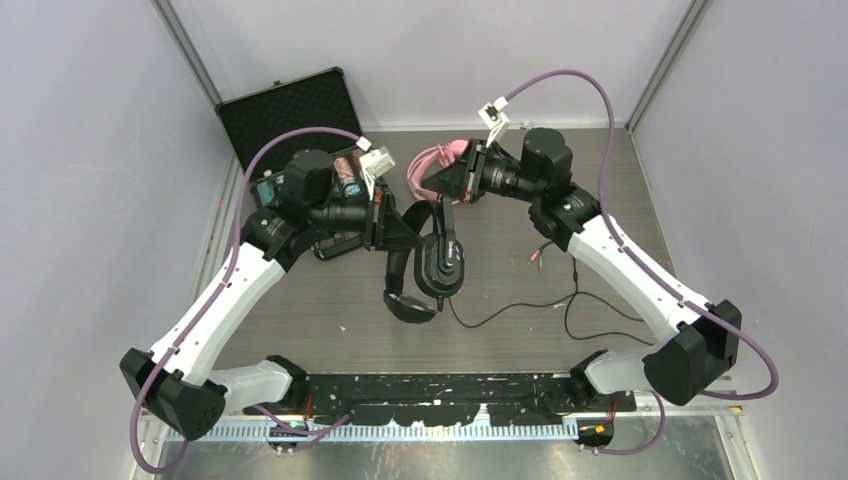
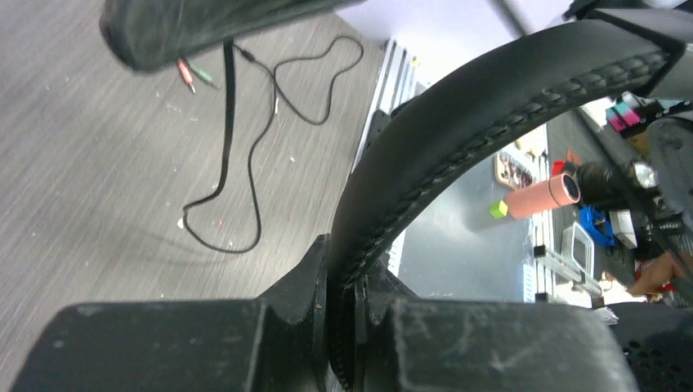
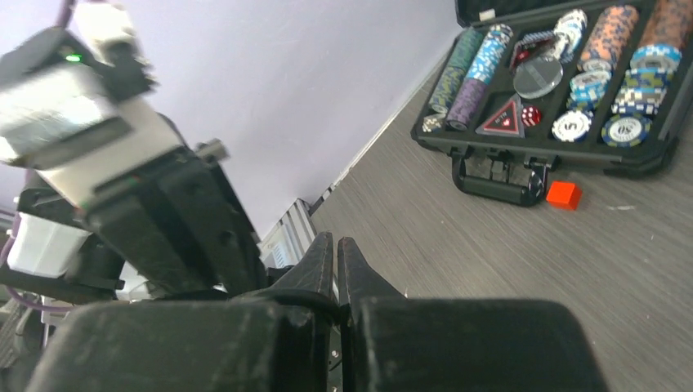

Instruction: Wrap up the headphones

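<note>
Black headphones (image 1: pixel 441 266) hang above the table in the top view, one ear cup facing up. My left gripper (image 1: pixel 414 240) is shut on their padded headband, and the left wrist view shows the stitched headband (image 2: pixel 458 122) pinched between its fingers. Just behind the headphones, my right gripper (image 1: pixel 428 186) is shut. A dark strand, apparently the headphone cable (image 3: pixel 296 296), crosses its fingers in the right wrist view; the grasp itself is mostly hidden. Loose black cable (image 1: pixel 512 307) trails right over the table to a red and a green plug (image 2: pixel 186 75).
An open black case (image 3: pixel 490 143) of poker chips stands at the back left, a red cube (image 3: pixel 564 195) beside it. Coiled pink headphones or cable (image 1: pixel 424 170) lie behind the grippers. The front middle of the table is clear.
</note>
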